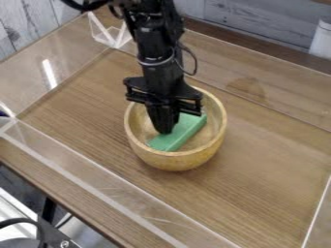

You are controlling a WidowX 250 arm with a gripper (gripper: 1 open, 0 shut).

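A round light-wood bowl [195, 158] sits near the middle of the table. Inside it lies a green block [180, 134], slanting from lower left to upper right. The black gripper [163, 125] reaches down from above into the bowl, its tips low at the block's upper left side and shut. The dark gripper body hides part of the block, and I cannot tell whether the tips touch it.
Bare wooden tabletop [264, 184] surrounds the bowl, with free room to the right and left. A white object [323, 37] stands at the back right edge; a clear plastic piece [111, 31] is at the back left.
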